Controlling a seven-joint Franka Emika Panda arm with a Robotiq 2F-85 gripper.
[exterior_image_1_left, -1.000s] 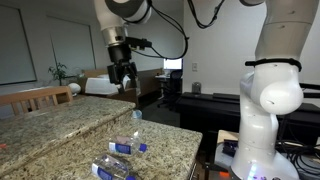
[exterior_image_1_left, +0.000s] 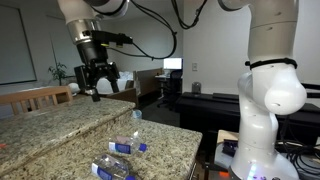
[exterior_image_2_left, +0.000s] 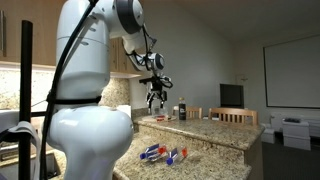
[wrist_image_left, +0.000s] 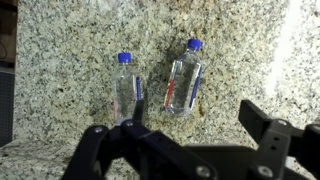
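Two clear plastic bottles with blue caps lie on the speckled countertop. In the wrist view, one bottle (wrist_image_left: 182, 85) is near the middle and the other bottle (wrist_image_left: 125, 92) is to its left, both with caps pointing to the top of the view. Exterior view 1 shows a nearer bottle (exterior_image_1_left: 112, 167) and a farther bottle (exterior_image_1_left: 127, 147). My gripper (exterior_image_1_left: 104, 92) hangs well above the counter, its fingers spread wide, touching neither bottle. Exterior view 2 has the gripper (exterior_image_2_left: 156, 99) high over the bottles (exterior_image_2_left: 153, 152).
A dark bottle (exterior_image_2_left: 182, 108) stands on the counter farther back. Chairs (exterior_image_2_left: 235, 116) line the counter's far side. Bare granite (wrist_image_left: 235, 60) surrounds the two lying bottles. A white robot arm (exterior_image_1_left: 268, 110) stands at the right in exterior view 1.
In exterior view 1 the gripper has shifted left and a little lower since a second ago. The bottles have stayed put.
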